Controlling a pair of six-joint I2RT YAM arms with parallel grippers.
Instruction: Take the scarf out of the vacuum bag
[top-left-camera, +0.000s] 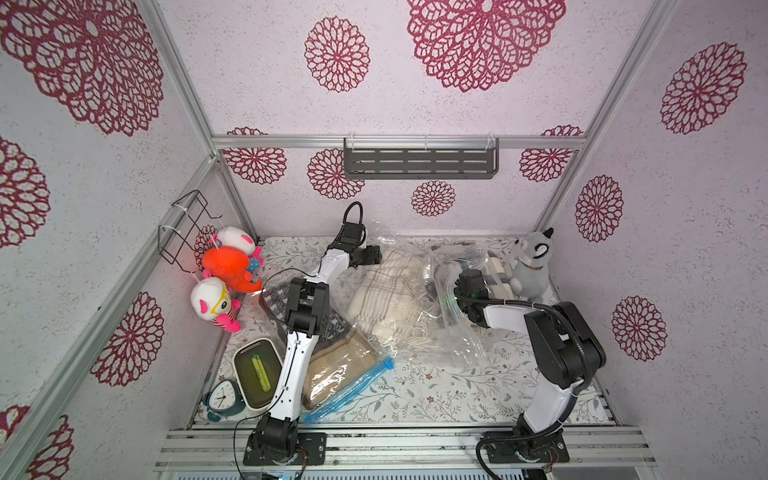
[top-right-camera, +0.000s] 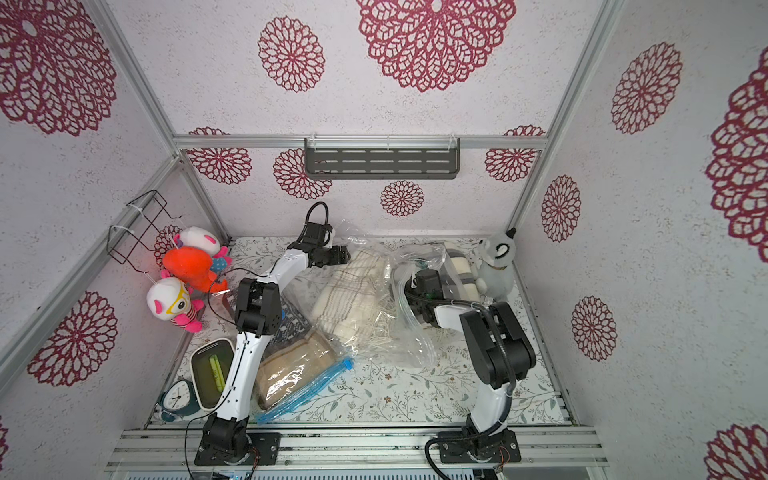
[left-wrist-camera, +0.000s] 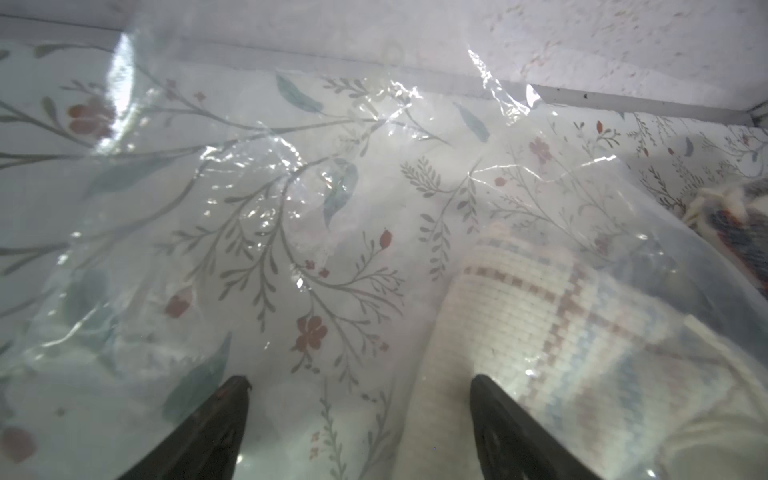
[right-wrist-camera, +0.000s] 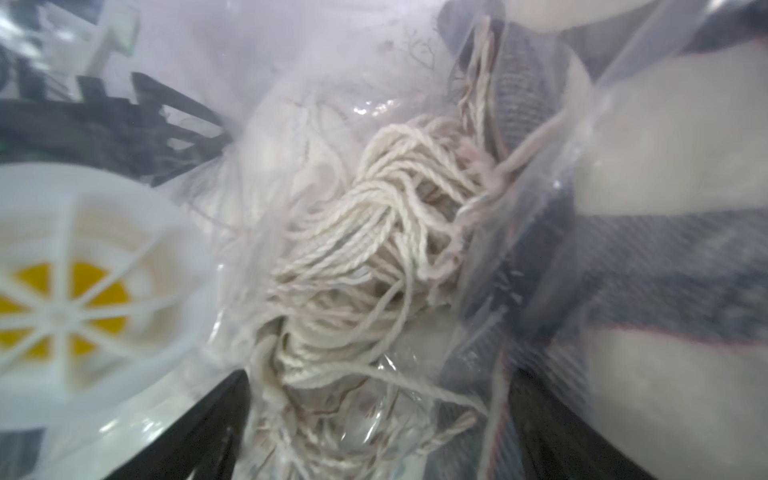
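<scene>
A cream striped scarf (top-left-camera: 376, 296) with tassels lies inside a clear plastic bag (top-left-camera: 464, 352) in the middle of the table. My left gripper (top-left-camera: 368, 256) is over the bag's rear left end; in the left wrist view its fingers stand apart above thin plastic, near the scarf's edge (left-wrist-camera: 560, 336). My right gripper (top-left-camera: 465, 292) is low over the bag's right part, open, above white tassels (right-wrist-camera: 376, 232), with a white valve (right-wrist-camera: 104, 232) beside it. Whether anything lies between either pair of fingers is hard to tell.
Plush toys (top-left-camera: 228, 268) sit at left, a grey plush (top-left-camera: 529, 264) at back right. A food container (top-left-camera: 244, 360), a clock (top-left-camera: 223, 397) and bagged brown fabric (top-left-camera: 332, 376) occupy the front left. The front middle of the table is clearer.
</scene>
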